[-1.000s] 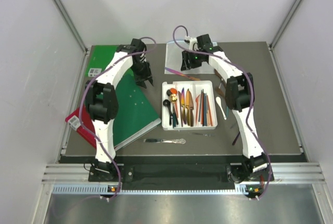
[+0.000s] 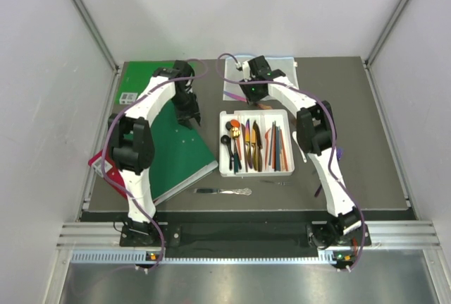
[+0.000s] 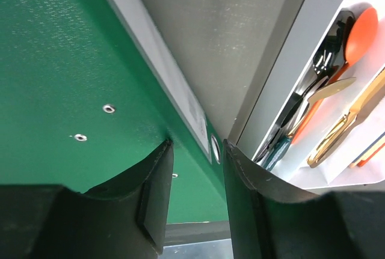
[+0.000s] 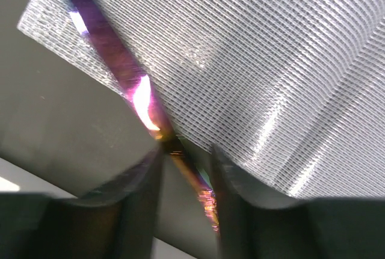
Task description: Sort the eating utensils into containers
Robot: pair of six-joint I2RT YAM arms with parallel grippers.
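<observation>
A shiny purple-and-gold knife (image 4: 141, 100) lies partly across the silver mat, with its purple end (image 2: 234, 96) showing in the top view. My right gripper is over it, fingers part open, and the knife runs between them; contact cannot be made out. The white divided tray (image 2: 254, 175) holds black, orange and gold spoons, gold knives and several long coloured utensils. My left gripper stands part open and empty above the edge of the green book. A silver knife (image 2: 223, 191) lies in front of the tray.
The silver mat (image 2: 232, 71) lies behind the tray. A large green book (image 2: 180, 159) and a red one (image 2: 106, 170) cover the left. A white spoon (image 2: 299, 146) rests right of the tray, a small fork (image 2: 275, 183) in front. Far right is mostly clear.
My right gripper has moved left and lower to the purple-gold knife, its fingers now either side of it. The left arm has drifted slightly left.
</observation>
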